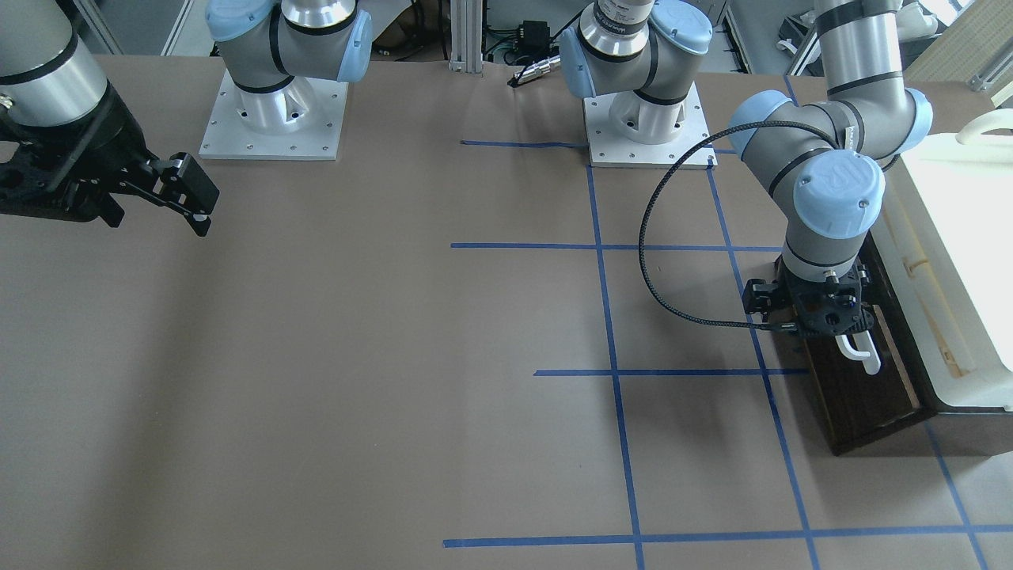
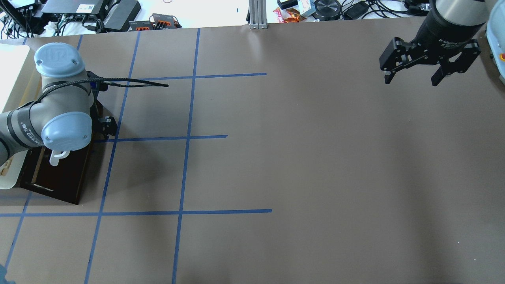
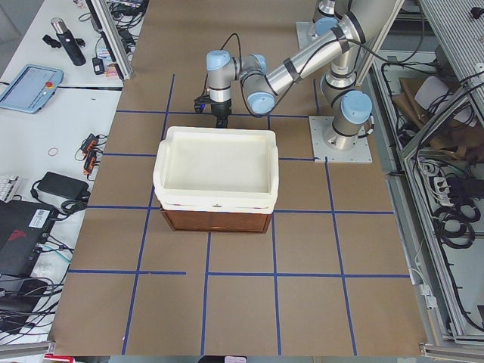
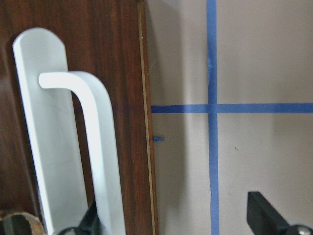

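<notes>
A dark wooden box with a white tub on top stands on the taped table. Its white handle has an L-shaped grip on a long plate, seen close in the left wrist view. My gripper is at this handle on the box's side; in the left wrist view one dark fingertip is behind the handle's lower part and the other stands apart to the right over the table, so it is open. The wrist housing hides much of it in the front and top views.
Blue tape lines grid the table. Another arm's black gripper hangs on the far side, and other arm bases stand at the back. The middle of the table is clear.
</notes>
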